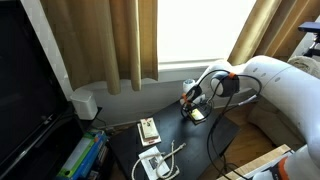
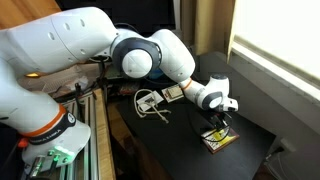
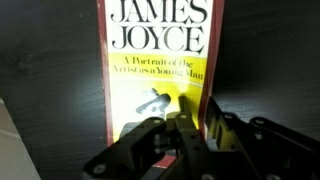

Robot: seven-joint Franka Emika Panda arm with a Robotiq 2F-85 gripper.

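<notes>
A paperback book point(image 3: 155, 60) with "JAMES JOYCE" on its white and yellow cover fills the middle of the wrist view, its red edge along the right side. My gripper reaches in from below and is shut on the book near that edge; the dark fingers hide the lower right of the cover. In exterior view 2 the book point(image 2: 220, 140) is seen under the arm's end, above or on the dark table; how far it is off the surface cannot be told.
The dark tabletop point(image 1: 190, 150) is largely bare around the book. Off to its left lie a white cable point(image 1: 170, 165), a pale box point(image 1: 149, 131) and a white device point(image 1: 155, 163). A windowed wall and curtain stand behind.
</notes>
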